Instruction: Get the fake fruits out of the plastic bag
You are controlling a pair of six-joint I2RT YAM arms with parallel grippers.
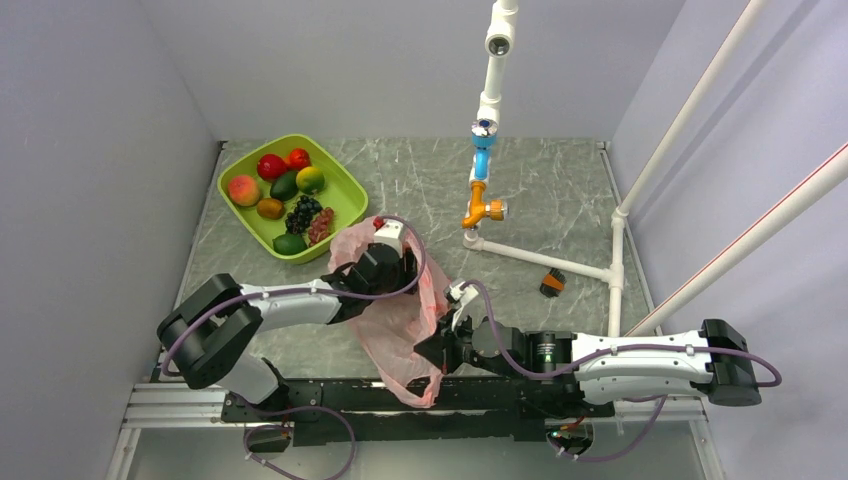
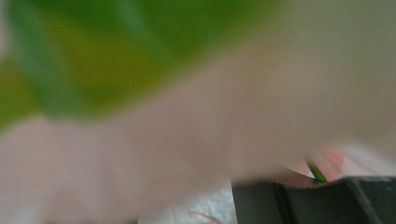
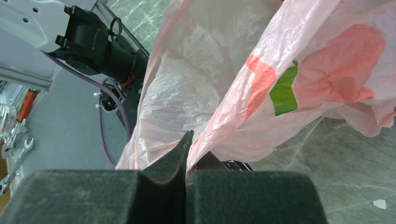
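The thin pink plastic bag (image 1: 395,335) is partly lifted from the table, its front end over the black rail. My right gripper is shut on the bag's edge, which runs up from between its fingertips. My left gripper (image 1: 408,275) is inside the bag and partly hidden by its film. Pale film and a blurred green shape (image 2: 121,51), perhaps a fruit or print, fill most of the left wrist view. One dark finger (image 2: 317,200) shows there, with a gap beside it through which the table appears. A small red thing (image 1: 379,221) is by the bag's back edge.
A green bowl (image 1: 355,205) at the back left holds several fake fruits, including a peach (image 1: 242,190) and grapes (image 1: 304,215). White pipework with an orange valve (image 1: 475,205) stands to the right, near an orange-black object (image 1: 552,283). Bare table lies between bag and pipes.
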